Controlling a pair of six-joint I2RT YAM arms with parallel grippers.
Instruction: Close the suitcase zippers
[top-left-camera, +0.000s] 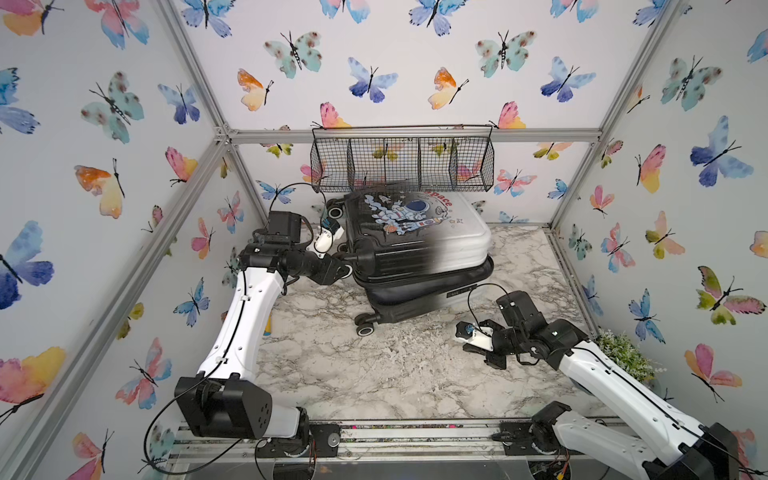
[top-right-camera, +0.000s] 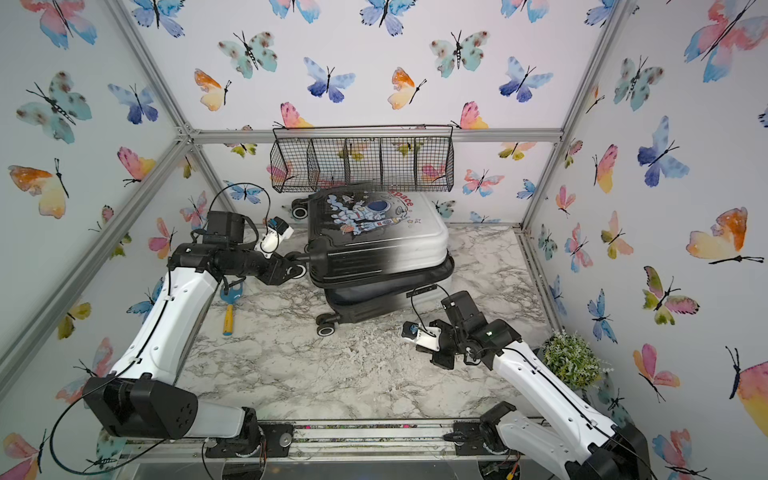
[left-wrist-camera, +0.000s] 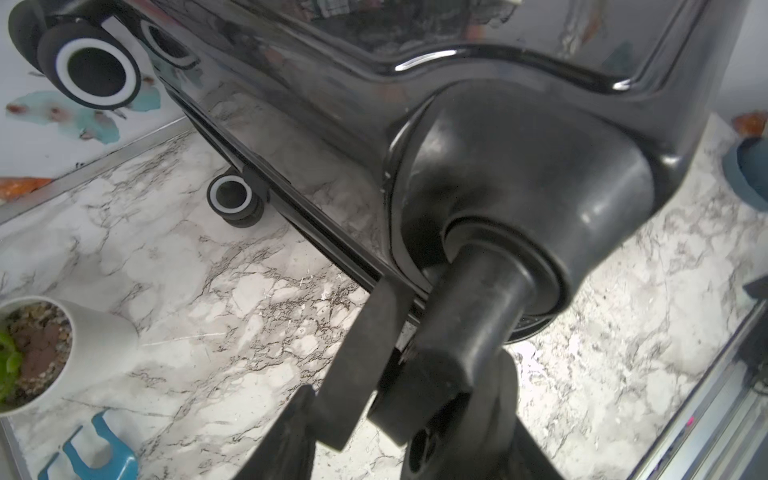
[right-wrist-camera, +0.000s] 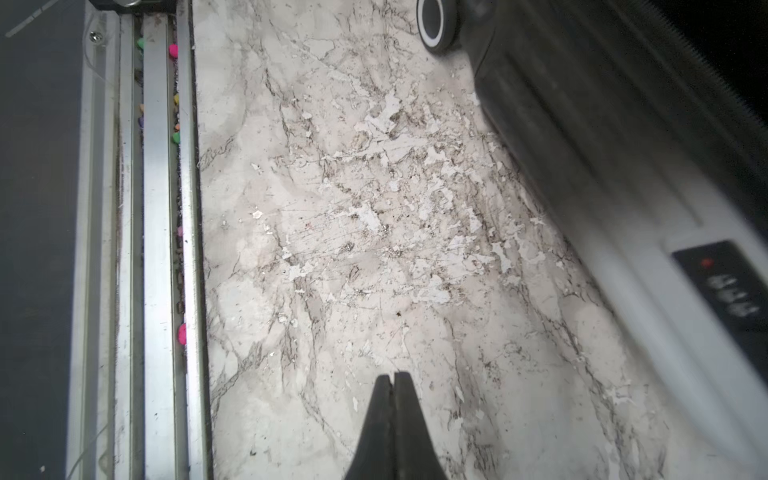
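Observation:
The black-to-white suitcase (top-left-camera: 420, 240) with an astronaut print lies flat at the back, its lid apart from the base (top-left-camera: 432, 300) along the front. Zipper teeth (right-wrist-camera: 704, 64) line the open edge in the right wrist view; I cannot make out the pulls. My left gripper (top-left-camera: 340, 276) is at the suitcase's left end. In the left wrist view its fingers (left-wrist-camera: 360, 364) stand apart around a black wheel mount (left-wrist-camera: 480, 296); whether they press on it is unclear. My right gripper is shut over bare table in front of the suitcase, nothing between its fingertips.
A wire basket (top-left-camera: 400, 164) hangs on the back wall, just behind the suitcase. At the left lies a blue tool with a yellow handle (top-right-camera: 229, 320); a leafy plant (top-right-camera: 572, 358) stands at the right. The front of the marble table (top-left-camera: 384, 384) is clear.

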